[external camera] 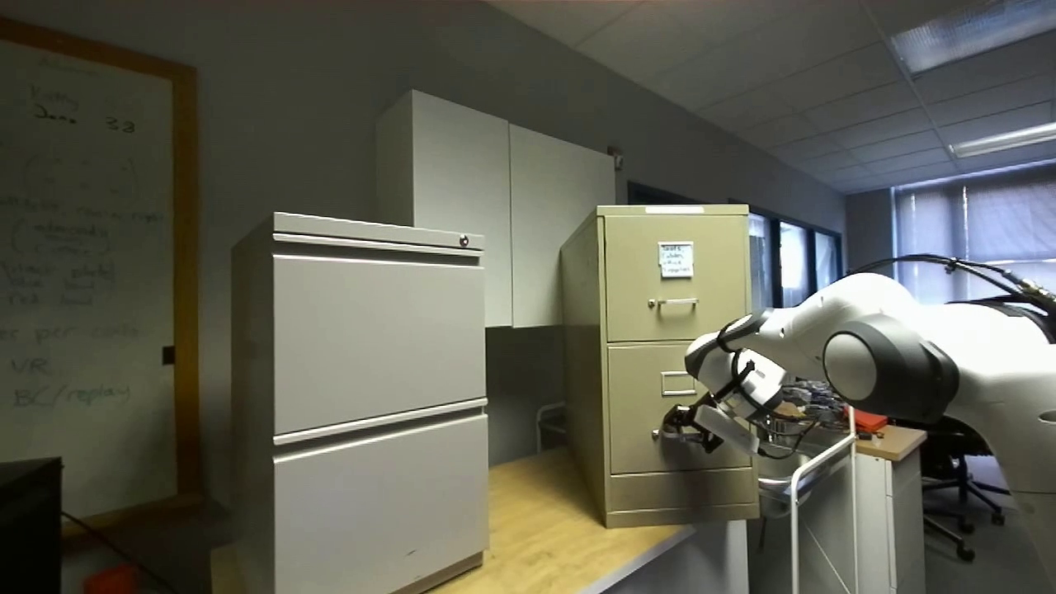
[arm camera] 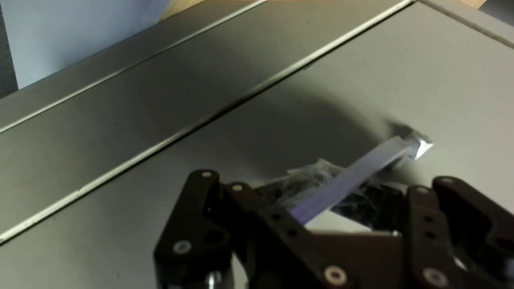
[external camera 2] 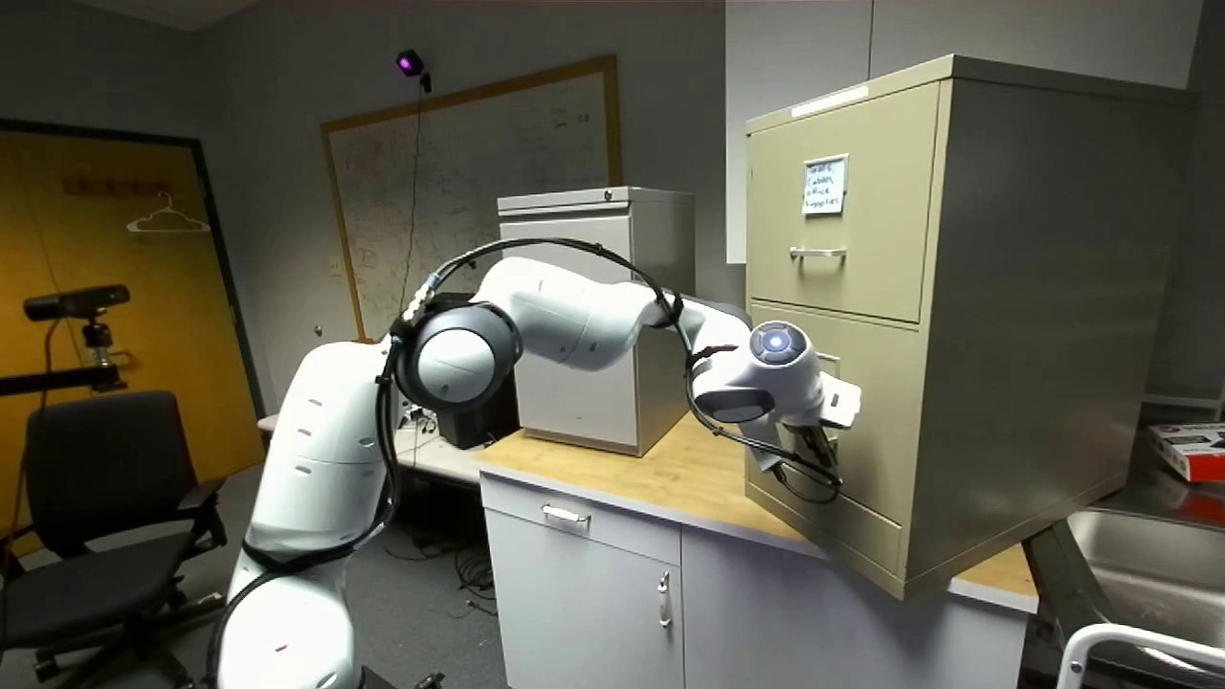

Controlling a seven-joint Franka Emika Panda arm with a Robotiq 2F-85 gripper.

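The tan filing cabinet (external camera: 634,416) has two drawers, both flush with its front. At the lower drawer (external camera: 634,445), my gripper (external camera: 685,424) is up against the handle area. In the wrist view the drawer's bar handle (arm camera: 354,176) runs diagonally across the taped fingertips (arm camera: 313,178), covering part of them. The fingers look shut and appear to reach behind the bar, between it and the drawer face; exact contact is hard to tell. The handle's lower left end is hidden by the black finger linkages.
A grey cabinet (external camera: 381,337) stands to the left on the wooden counter (external camera: 535,495), with bare counter between. A white cart rail (external camera: 794,495) and a sink (external camera 2: 1148,563) lie beside the tan cabinet. Space in front of the lower drawer is occupied by my arm.
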